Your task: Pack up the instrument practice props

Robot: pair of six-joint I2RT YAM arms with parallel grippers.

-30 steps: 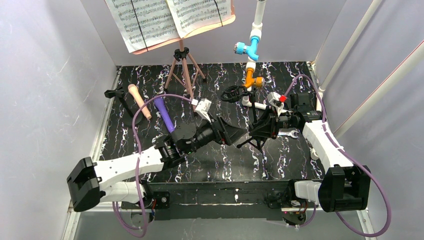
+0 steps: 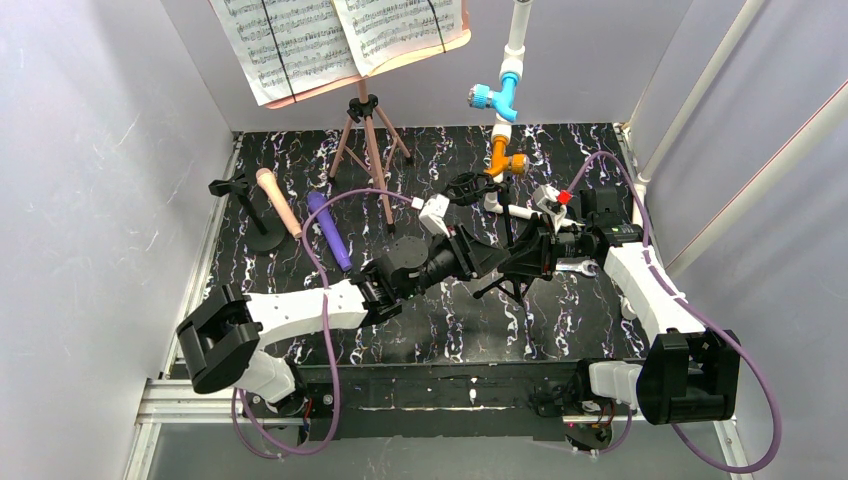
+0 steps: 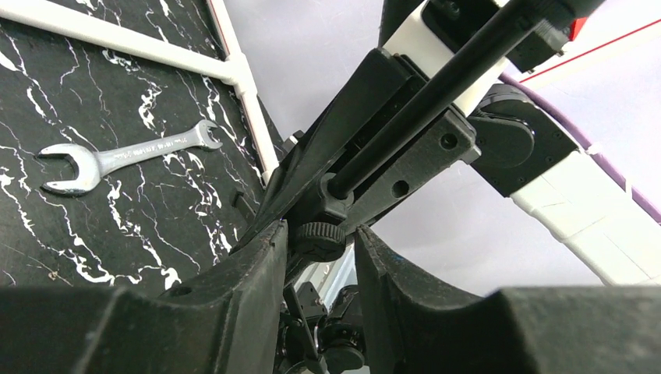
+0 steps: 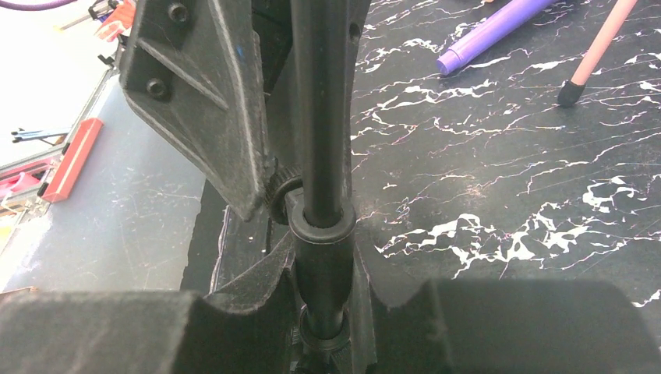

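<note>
A black microphone stand (image 2: 508, 215) stands at the middle right, its ring mount on top. My right gripper is shut on its tube, just below a collar. In the left wrist view, the fingertips of my left gripper are either side of a black ridged knob (image 3: 318, 238) on that stand, part open; whether they press on it I cannot tell. A pink microphone (image 2: 280, 200) and a purple microphone (image 2: 330, 230) lie at left, beside a second black stand (image 2: 262, 235).
A sheet music stand (image 2: 370, 140) stands at the back, next to white pipes with blue (image 2: 500, 100) and orange (image 2: 500, 155) taps. A wrench (image 3: 132, 153) lies right of centre. The front middle of the marble surface is fairly clear.
My left arm has moved right and slightly up in the top view, toward the stand held by my right gripper. The right arm has stayed still.
</note>
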